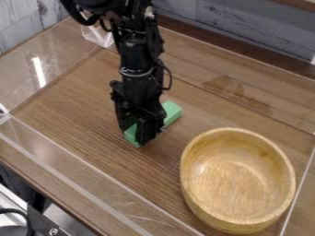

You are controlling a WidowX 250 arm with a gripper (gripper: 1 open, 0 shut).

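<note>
My black gripper [135, 120] is low over the wooden table, shut on a green object [168, 114] lying at the middle of the view. The arm and fingers cover much of the green object, so its exact shape and the fingertips are hard to make out.
A large pale yellow bowl [237, 173] stands at the front right. A small clear item [96, 33] sits at the back left. The wooden table [74, 147] is otherwise clear to the left and behind the bowl, up to the grey back wall.
</note>
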